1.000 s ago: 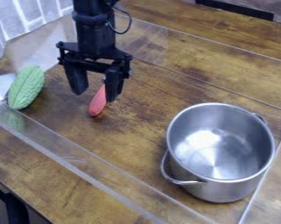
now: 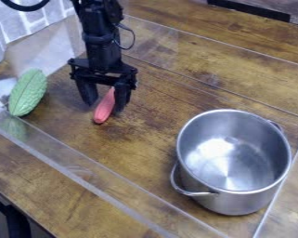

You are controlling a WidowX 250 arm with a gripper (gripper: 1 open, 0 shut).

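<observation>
My black gripper (image 2: pixel 103 93) is low over the wooden table, its fingers around a pink-red elongated object (image 2: pixel 104 109) that lies on the wood. Whether the fingers touch it or have closed on it is unclear. A green leafy-textured vegetable, like a corn or cabbage piece (image 2: pixel 27 91), lies to the left of the gripper. A large steel pot (image 2: pixel 233 160) with side handles stands at the right front.
Clear plastic strips or panels (image 2: pixel 89 178) border the work area at the left and front. The wooden table (image 2: pixel 188 65) is bare behind the pot and to the right of the gripper.
The gripper has shifted slightly and come down around the pink-red object over the last second. The vegetable and pot have stayed in place.
</observation>
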